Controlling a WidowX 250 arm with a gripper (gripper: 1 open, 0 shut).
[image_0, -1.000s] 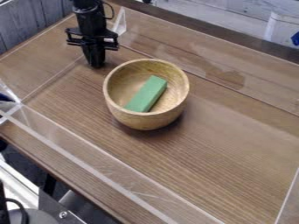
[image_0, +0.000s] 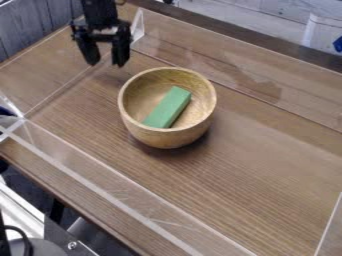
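My gripper (image_0: 103, 50), black and small at the top left of the camera view, hangs over the table, above and left of a tan round bowl (image_0: 193, 128). Its fingers point down and look apart, with nothing seen between them. A green rectangular block (image_0: 167, 108) lies inside the bowl.
The wooden table (image_0: 241, 200) is clear to the right of the bowl, below it and to its left. Its edge with a pale border runs along the left, with dark items at the bottom left corner.
My gripper has risen slightly toward the back of the table. The bowl and the green block have not moved.
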